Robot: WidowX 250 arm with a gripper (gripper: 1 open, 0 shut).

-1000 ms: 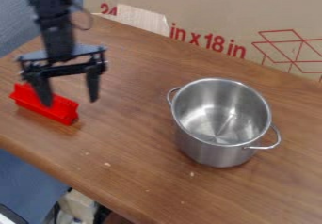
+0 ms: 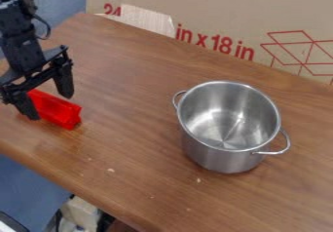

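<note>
My black gripper (image 2: 39, 84) is at the left edge of the table, open, its fingers spread over and around a long red object (image 2: 57, 112) lying on the wood. The far left end of the red object is partly hidden by the fingers; I cannot tell whether they touch it. A steel pot (image 2: 228, 129) with two handles stands on the right half of the table, well apart from the gripper.
The wooden table (image 2: 143, 177) is clear in the middle and front. A cardboard sheet (image 2: 247, 21) with red print stands behind the back edge. Beyond the table's left edge is a blue surface.
Over the last second my gripper has moved left and down from above the table to the red object. The red object and pot show no clear movement.
</note>
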